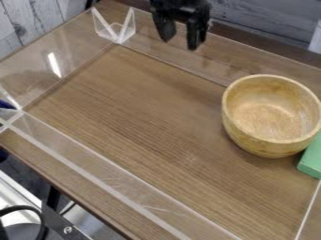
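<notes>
My gripper (181,28) is at the top centre of the camera view, dark and blurred, over the back part of the wooden table (138,122). Whether it is open or shut, and whether anything is between its fingers, I cannot tell.
A large light wooden bowl (269,122) sits on the right side, with a green object (310,161) at its right edge. A clear bracket-like piece (113,30) stands at the back left. Black cables lie at the bottom left corner. The middle of the table is clear.
</notes>
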